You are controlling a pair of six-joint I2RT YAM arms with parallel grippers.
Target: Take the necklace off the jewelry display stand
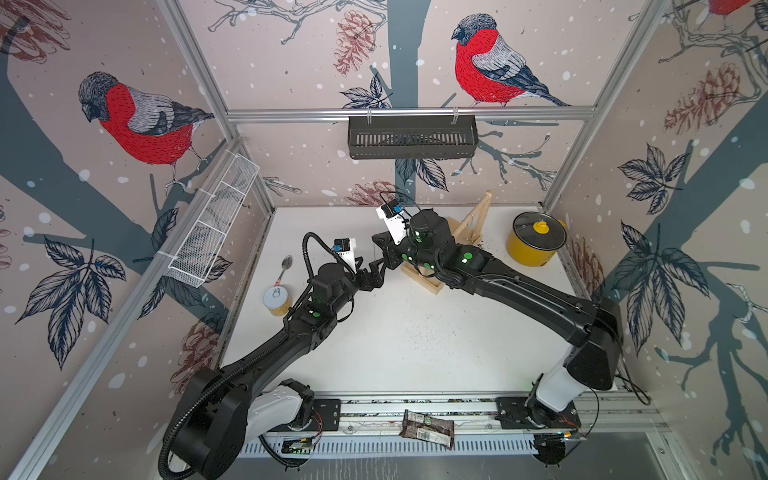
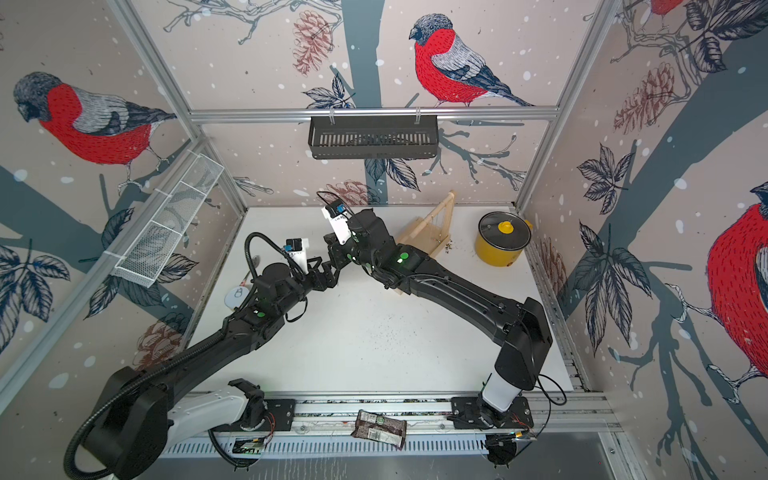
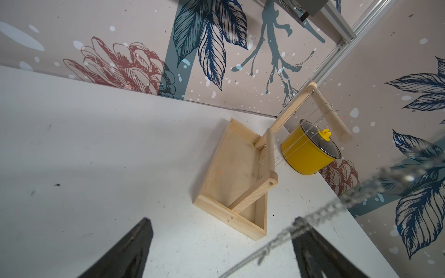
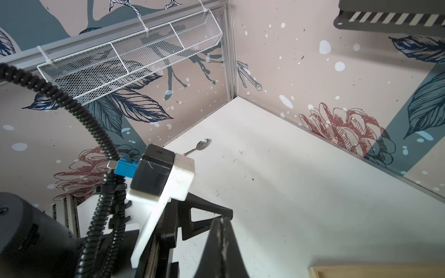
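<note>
A wooden jewelry display stand (image 3: 217, 208) stands at the back right, with thin chains on its bars. In the left wrist view a blurred silver chain (image 3: 324, 213) runs diagonally close in front, across my left gripper, whose fingers stand open. My right gripper (image 1: 385, 249) is raised beside it, in front of the stand; its fingertips are shut, and the right wrist view does not clearly show what lies between them. The two grippers are close together over the middle of the table.
A yellow pot (image 1: 528, 248) stands at the back right. A can (image 1: 277, 300) and a spoon (image 1: 285, 264) lie at the left. A white mesh rack (image 1: 208, 224) and dark basket (image 1: 412, 142) hang on the walls. The table's front middle is clear.
</note>
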